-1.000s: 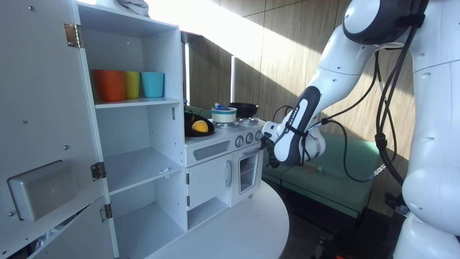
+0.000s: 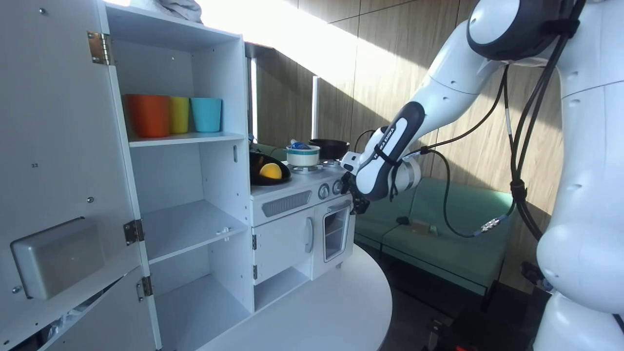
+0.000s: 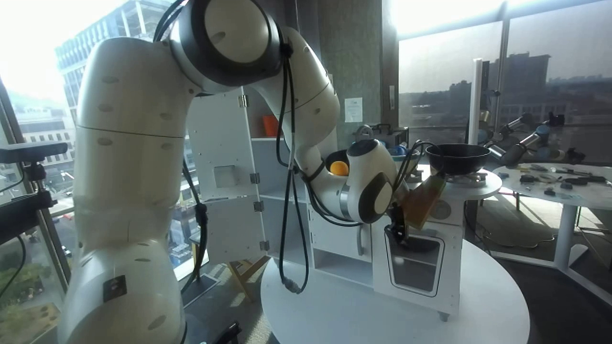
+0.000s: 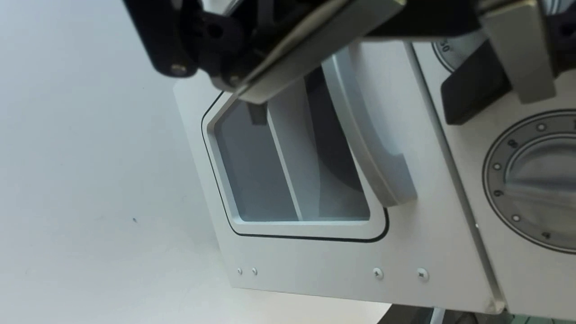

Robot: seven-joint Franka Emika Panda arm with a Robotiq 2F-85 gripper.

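Note:
The toy oven door [image 4: 302,254] is closed, its dark window framed in white, with a curved grey handle [image 4: 372,140] along its upper edge. My gripper is open in the wrist view, one of its fingers [image 4: 521,59] on the knob side and the other over the window. The handle appears in the gap between them; whether the fingertips reach around it or stay in front of it, I cannot tell. In exterior view 1 the black gripper [image 2: 358,196] is at the oven's upper right corner, partly behind the arm.
A control knob [image 4: 545,183] sits close to the handle. On the stove top stand a white pot [image 2: 302,156], a black pan [image 2: 329,148], and a tilted pan [image 2: 257,172] with a yellow object [image 2: 270,170]. Orange, yellow and blue cups stand on the shelf [image 2: 181,138].
My arm and gripper have moved left in exterior view 1, in toward the oven front, and now cover the rightmost knob. The oven door and stove-top objects look unmoved.

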